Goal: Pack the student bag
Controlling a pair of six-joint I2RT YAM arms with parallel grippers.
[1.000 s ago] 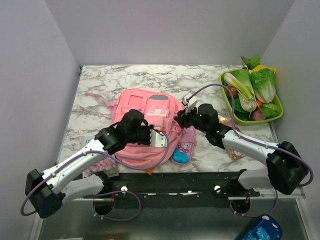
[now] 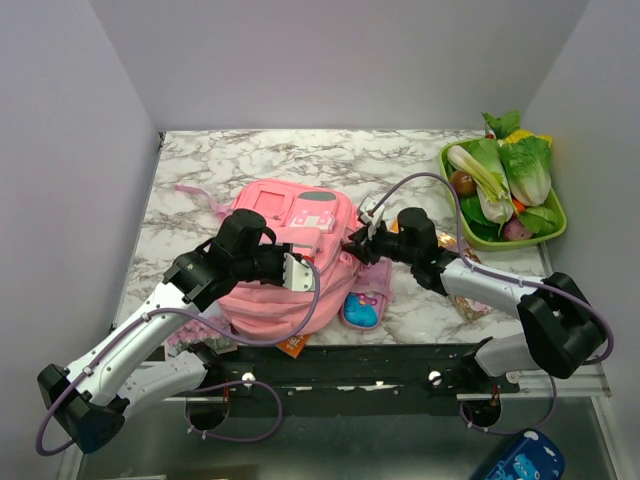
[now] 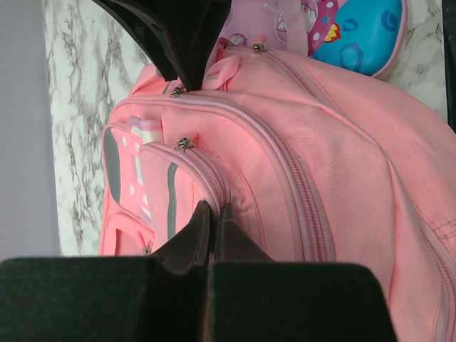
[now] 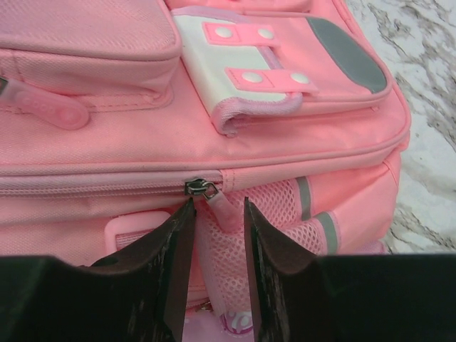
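The pink backpack (image 2: 300, 215) lies on the marble table, its front pockets facing up. My left gripper is shut on the backpack's cloth, at the zipped edge of the small front pocket (image 3: 189, 174); creases gather round the fingertips. At the bag's right side, my right gripper stands part open, with the pink pull tab (image 4: 225, 214) of a zipper between its fingers but space around it. The zipper slider (image 4: 201, 187) sits just beyond the fingertips. A pink pencil case (image 2: 367, 300) with a blue patch lies right beside the backpack.
A green basket of vegetables (image 2: 562, 215) stands at the back right. Packets (image 2: 470, 307) lie under the right arm. An orange item (image 2: 294, 345) peeks from under the bag's front. The table's back is otherwise clear.
My left gripper has shifted left, and the backpack's right edge has moved left with it. The right gripper has followed slightly left. The pencil case stays in place.
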